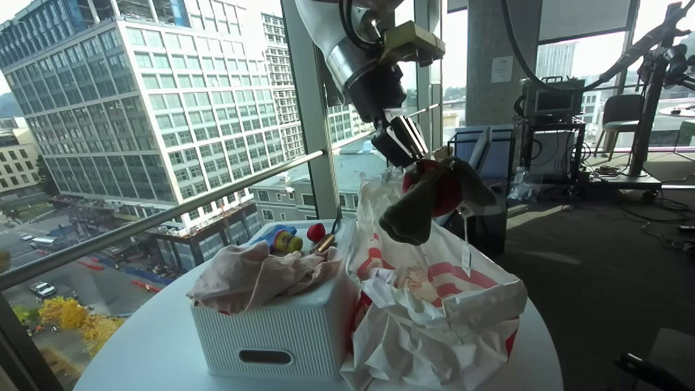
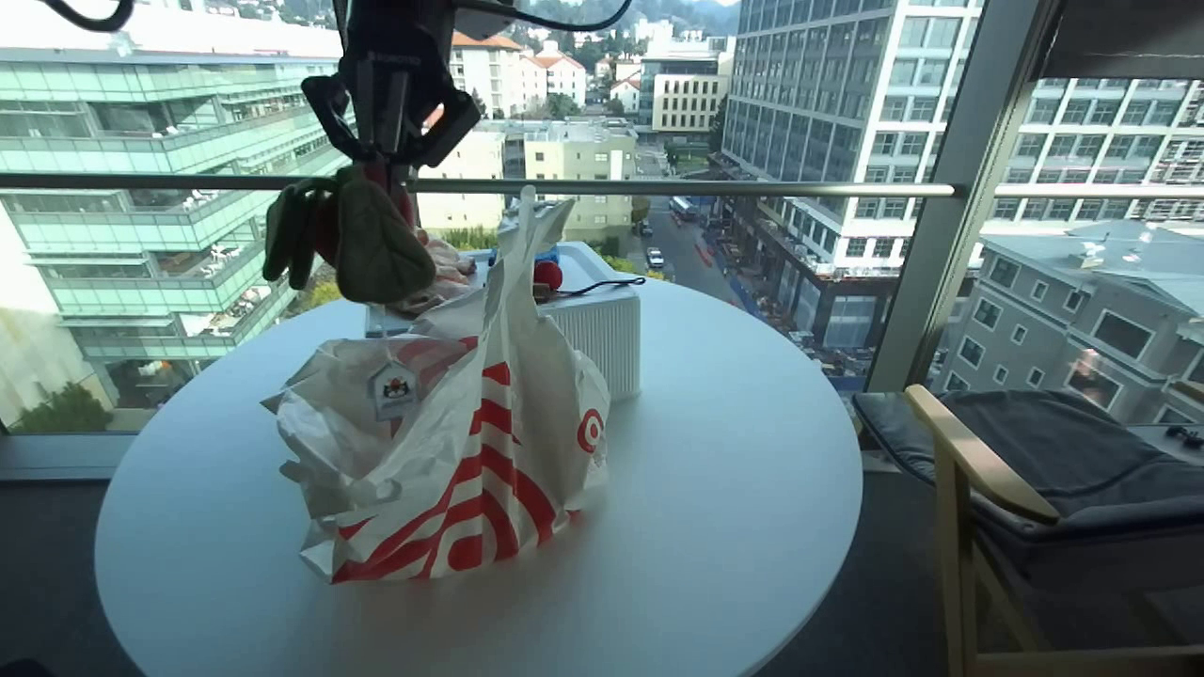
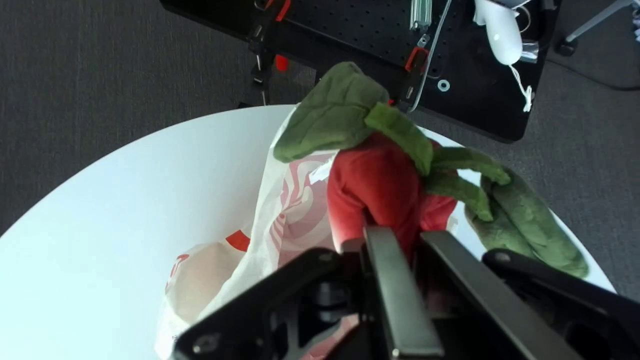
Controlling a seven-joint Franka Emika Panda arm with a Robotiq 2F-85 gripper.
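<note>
A plush toy (image 1: 417,207), red-bodied with soft green leaves, hangs from my gripper (image 1: 420,156), which is shut on its red part. In the wrist view the red body (image 3: 384,180) of the toy lies at the fingertips, its green leaves spread to both sides. Below it stands a crumpled white and red paper-like bag (image 1: 436,313), its opening facing up. In the second exterior view the toy's green leaves (image 2: 378,243) hang above the bag's (image 2: 485,474) left part, apart from its lower rim. A tag dangles from the toy over the bag.
Beside the bag, a white ribbed box (image 1: 273,339) carries a pink cloth (image 1: 254,277), a yellow tub (image 1: 287,241), a red ball-like item (image 1: 316,232) and a blue item. The round white table (image 2: 722,451) is clear to the right in the second exterior view.
</note>
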